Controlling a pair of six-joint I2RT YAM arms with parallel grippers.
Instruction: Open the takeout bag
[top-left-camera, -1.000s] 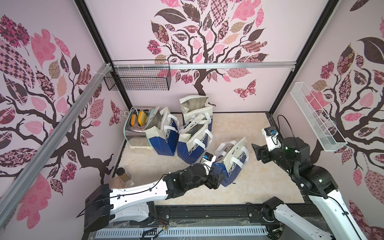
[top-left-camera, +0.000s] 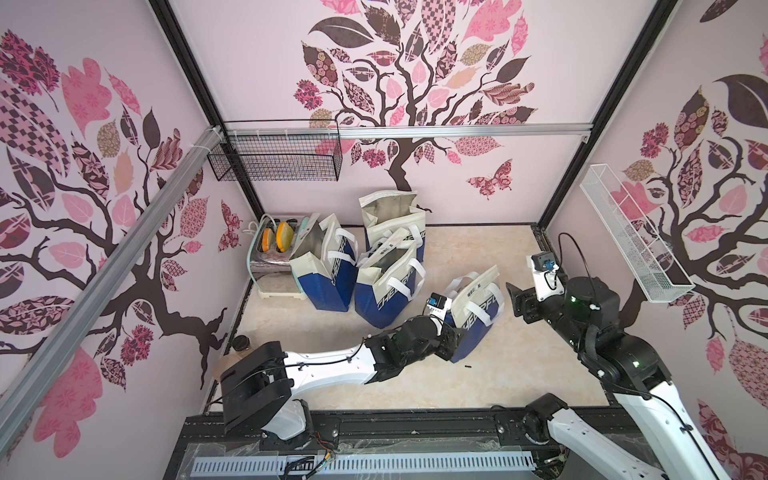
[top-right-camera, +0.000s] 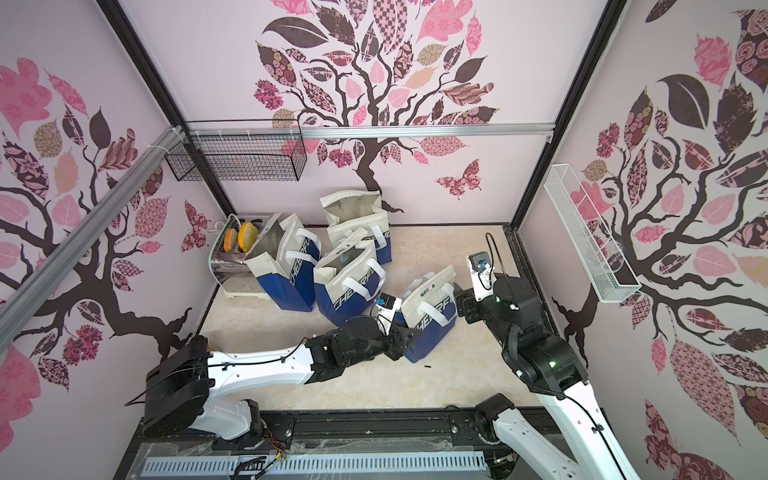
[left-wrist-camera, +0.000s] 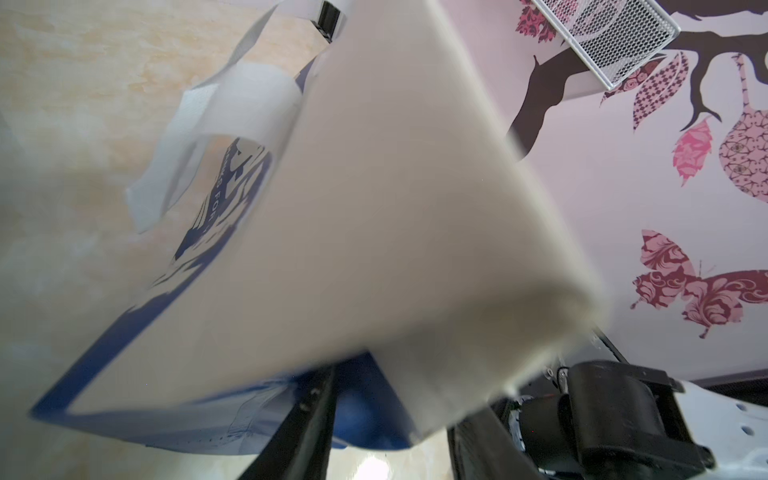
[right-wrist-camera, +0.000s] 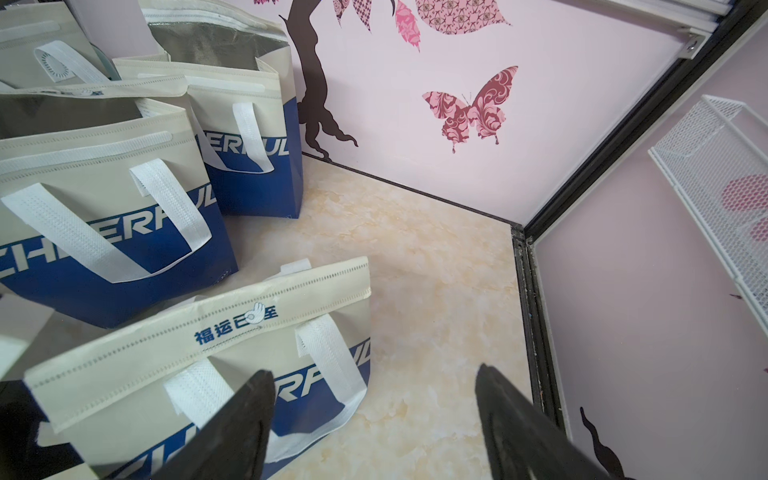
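A closed blue and cream takeout bag (top-left-camera: 477, 312) leans in the middle-right of the floor, its flap (right-wrist-camera: 312, 284) folded over and handles out. My left gripper (top-left-camera: 448, 340) is at the bag's near-left end; in the left wrist view its fingers reach under the bag's blurred cream corner (left-wrist-camera: 496, 296), and whether they grip it is hidden. My right gripper (top-left-camera: 520, 302) hovers to the right of the bag, open, with nothing between its fingers in the right wrist view.
Several open bags (top-left-camera: 384, 296) stand behind and left, beside a rack (top-left-camera: 276, 284) with yellow items. The floor (top-left-camera: 512, 248) is clear at the back right. A white wire basket (top-left-camera: 636, 232) hangs on the right wall.
My left gripper has moved right and toward the back against the bag, and the bag has shifted right and slightly toward the back. My right gripper has shifted slightly.
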